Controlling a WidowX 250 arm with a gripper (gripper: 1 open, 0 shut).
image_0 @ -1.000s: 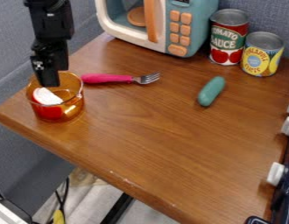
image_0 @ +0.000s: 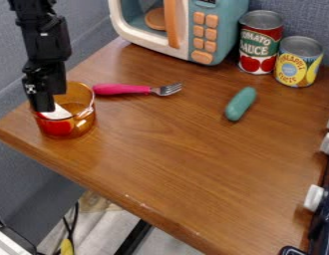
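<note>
My black gripper (image_0: 45, 98) reaches down into an orange-red glass bowl (image_0: 77, 121) at the table's left edge. A white object (image_0: 57, 112) lies in the bowl under the fingertips. I cannot tell whether the fingers are open or shut on it.
A pink-handled fork (image_0: 128, 90) lies to the right of the bowl. A green oblong object (image_0: 240, 104) is on the right, with a tomato sauce can (image_0: 259, 45), a yellow can (image_0: 299, 64) and a toy microwave (image_0: 194, 27) at the back. The middle and front of the table (image_0: 194, 179) are clear.
My gripper has moved down into the bowl, toward the white object.
</note>
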